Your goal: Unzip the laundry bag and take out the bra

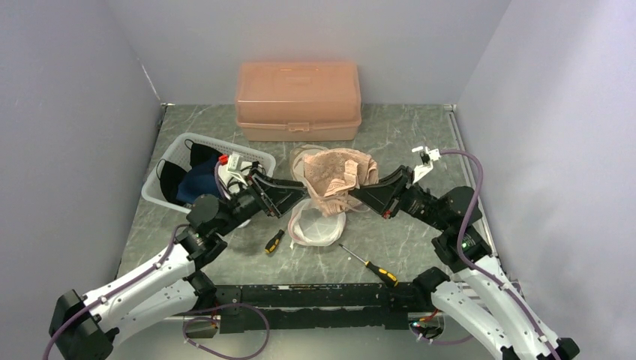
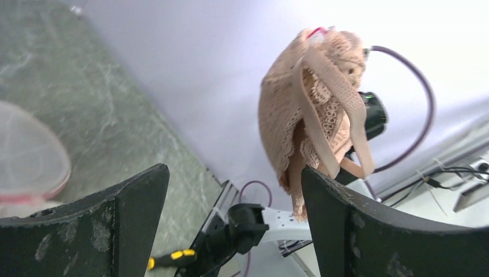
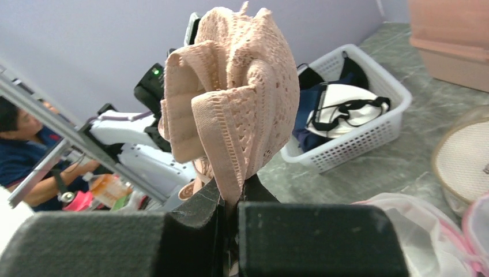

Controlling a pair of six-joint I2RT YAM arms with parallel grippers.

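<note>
A beige bra (image 1: 339, 172) hangs bunched in the air over the middle of the table, straps dangling. My right gripper (image 1: 363, 196) is shut on it; in the right wrist view the bra (image 3: 236, 98) rises from between the shut fingers. To the left of it my left gripper (image 1: 301, 189) stands open. In the left wrist view the bra (image 2: 317, 109) is beyond the fingers (image 2: 369, 225), with nothing gripped. The white mesh laundry bag (image 1: 319, 223) lies open on the table below, its round lid flap (image 3: 470, 156) folded back, partly hidden from above by the bra.
A white basket (image 1: 154, 191) of dark and white clothing stands at left. A closed pinkish box (image 1: 298, 97) is at the back. Two screwdrivers lie near the front, one at left (image 1: 274, 242), one at right (image 1: 381, 274). Bare table shows at right.
</note>
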